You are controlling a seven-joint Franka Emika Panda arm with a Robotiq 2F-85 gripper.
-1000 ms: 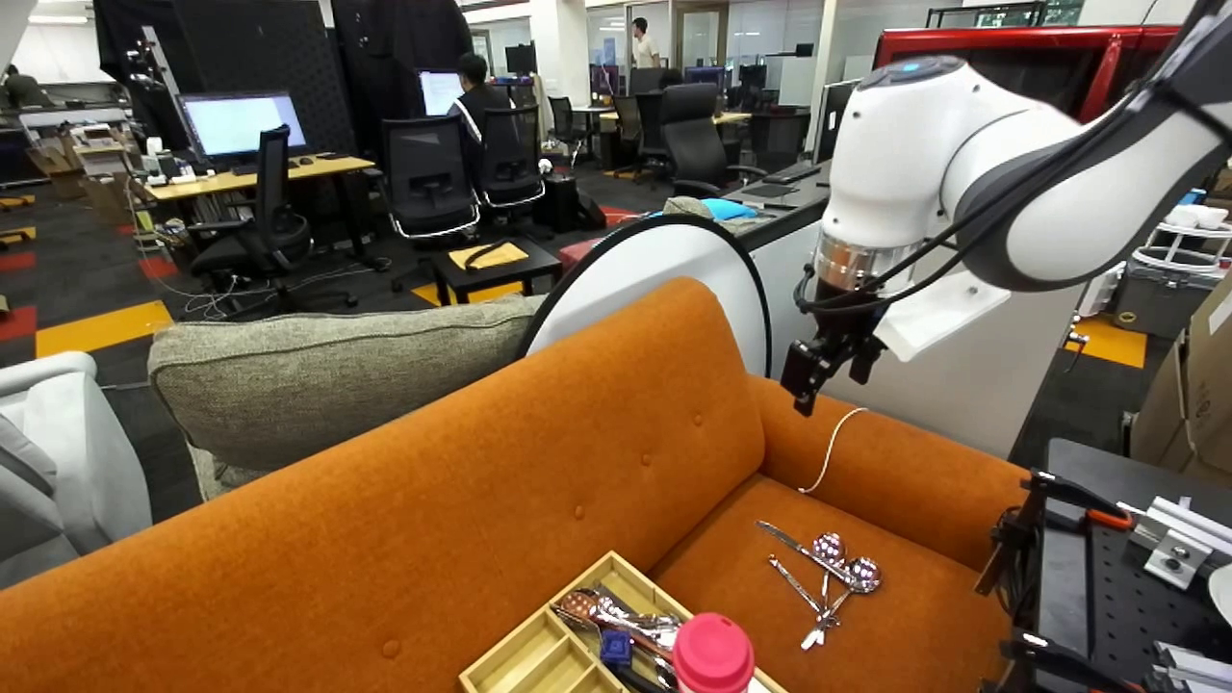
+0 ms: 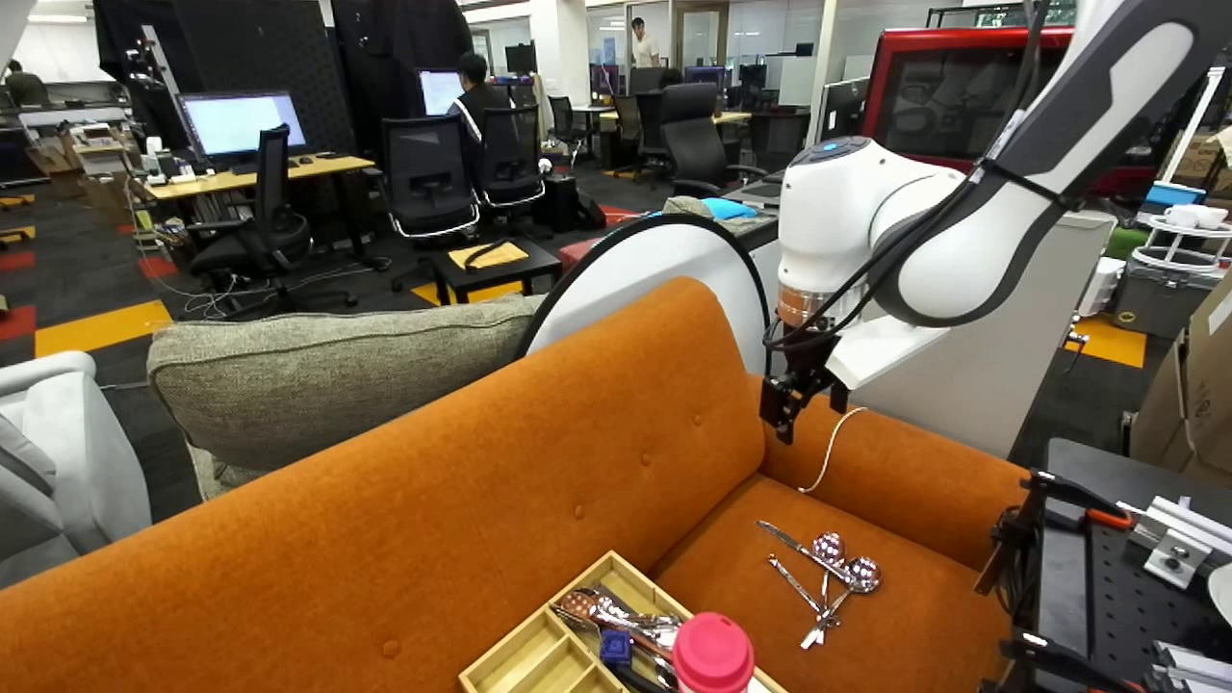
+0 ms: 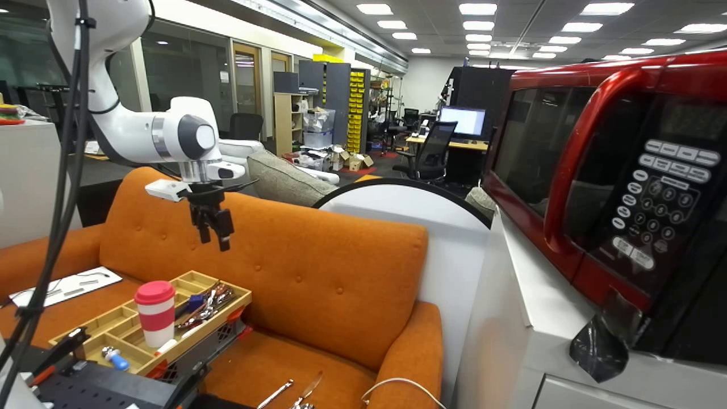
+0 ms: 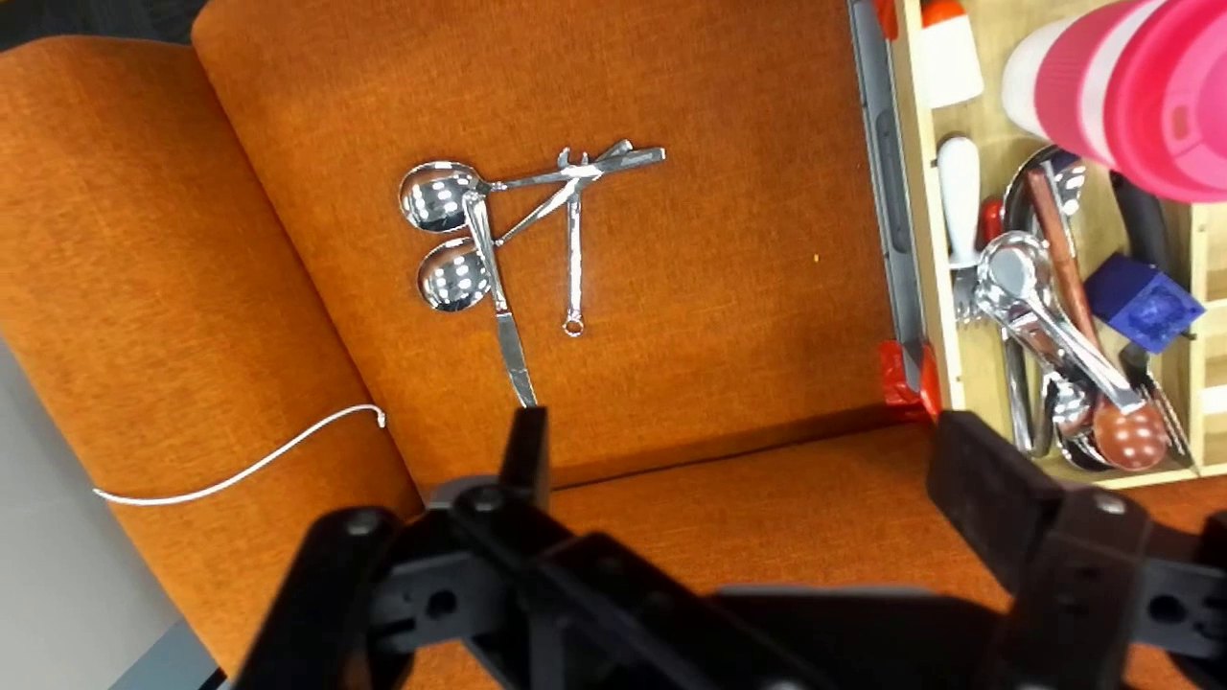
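Note:
My gripper is open above the orange couch, its two fingers wide apart in the wrist view with nothing between them. Below it on the seat lies a loose cluster of metal pieces: two round ladles [image 4: 437,196], a knife [image 4: 514,358] and a small wrench [image 4: 574,264], their handles crossing. Beside them stands a wooden tray [image 3: 243,297] with compartments, filled partly with utensils [image 4: 1041,310], a blue block [image 4: 1145,301] and a pink-and-white cup [image 3: 156,314].
A white cord [image 4: 247,470] hangs over the couch's arm. The orange backrest [image 2: 577,462] rises behind the seat. A black cart [image 2: 1138,577] with clamps stands at the front, and a red microwave [image 3: 600,170] sits on a cabinet. Bare seat separates the metal pieces from the tray.
In exterior view 1 the arm and gripper have shifted left and somewhat lower. The utensils, tray and cup lie where they were.

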